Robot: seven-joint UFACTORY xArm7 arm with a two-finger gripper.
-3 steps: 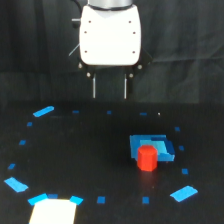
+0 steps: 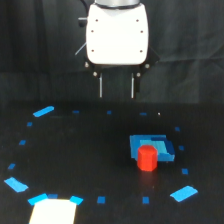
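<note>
My gripper [image 2: 117, 93] hangs high at the top of the camera view below a white arm body. Its two thin fingers point down, well apart, with only dark background between them. A red block [image 2: 147, 158] with a rounded or many-sided outline is to the right of the middle. Behind it is a blue, box-like piece [image 2: 135, 146], partly covered by the red block. Whether the red block stands inside the blue piece or in front of it, I cannot tell. The gripper is far above both and to their left.
Small blue marks dot the dark surface, with larger blue strips at the left [image 2: 16, 185] and lower right [image 2: 184, 193]. A pale square [image 2: 53, 213] is at the bottom left edge. The middle of the surface is clear.
My gripper has shifted slightly to the right, its fingers still apart. The red block and blue piece have not moved.
</note>
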